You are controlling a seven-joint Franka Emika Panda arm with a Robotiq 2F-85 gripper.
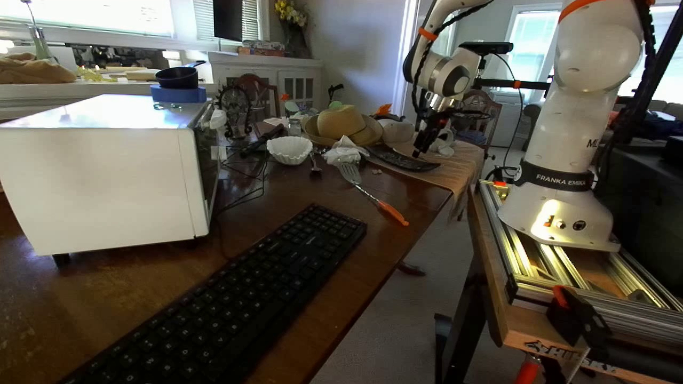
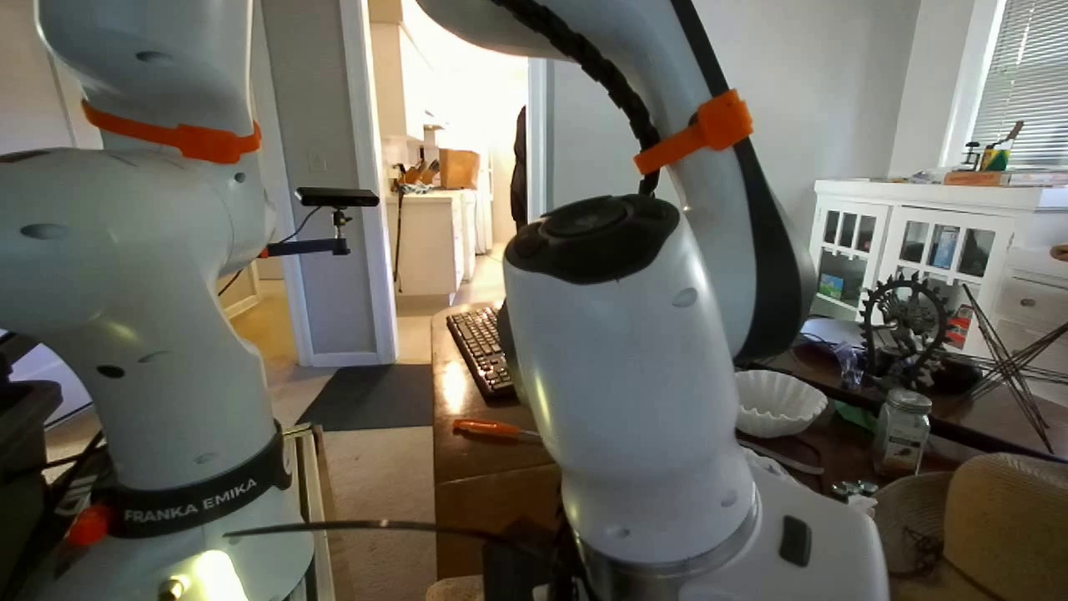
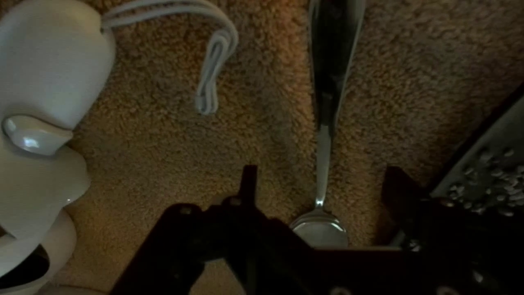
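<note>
In the wrist view a metal spoon (image 3: 323,162) lies on a tan towel (image 3: 162,162), its wide handle toward the top and its round bowl toward the bottom. My gripper is open over it. One fingertip (image 3: 249,179) is left of the spoon's neck and the other is right of it, with clear gaps on both sides. The lower part of the bowl is hidden behind the gripper. In exterior view 1 the gripper (image 1: 417,153) points down over the far end of the table, near a dark tray (image 1: 403,160). Exterior view 2 does not show the fingers.
White headset-like objects (image 3: 44,64) and a looped white cord (image 3: 216,64) are left of the spoon. The tray's edge, with small pebbles (image 3: 491,182), lies close on the right. A straw hat (image 1: 339,121), a white bowl (image 1: 289,150) and an orange-handled fork (image 1: 378,199) share the table.
</note>
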